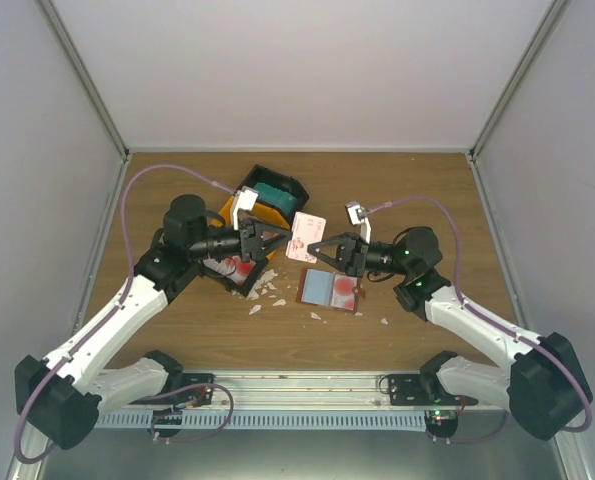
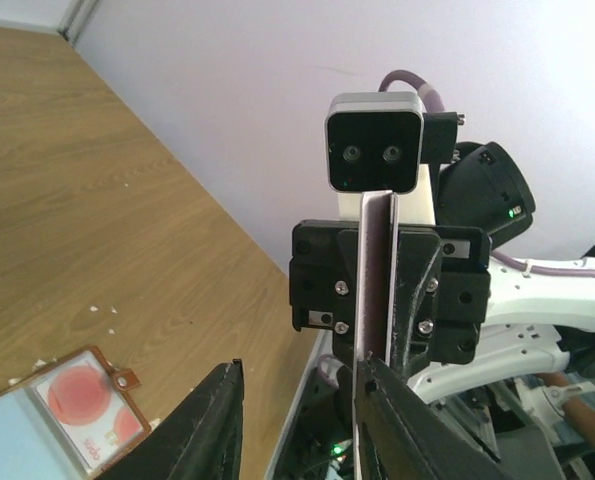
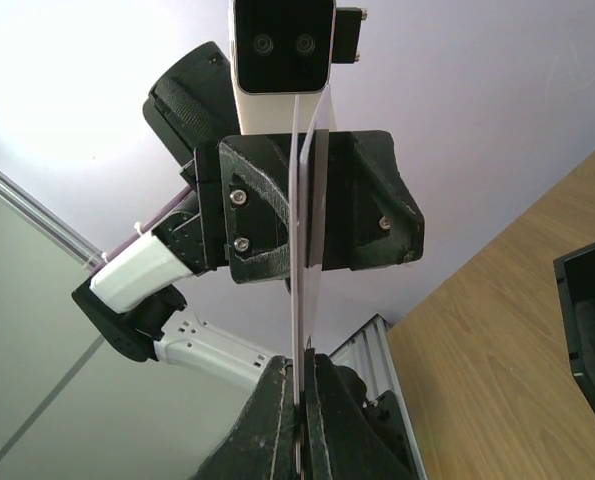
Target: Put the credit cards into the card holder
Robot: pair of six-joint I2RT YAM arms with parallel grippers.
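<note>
Thin pinkish-white cards point(image 1: 306, 238) with red marks hang in the air between the two arms. My right gripper is shut on them at their edge; seen edge-on, at least two layers point(image 3: 310, 200) spread apart at the far end. Around the cards' other side, my left gripper stands part open, one of its fingers point(image 2: 377, 410) right beside the card edge point(image 2: 362, 310) and a wide gap to the other finger. Below on the table lies the card holder point(image 1: 317, 288), opened flat, a card with red circles point(image 1: 344, 291) on its right half.
Black trays point(image 1: 299, 190), one with teal contents, and an orange tray between them stand behind and under the left arm. Pale scraps point(image 1: 262, 285) are scattered left of the holder. The right side of the wooden table point(image 1: 417, 185) is clear.
</note>
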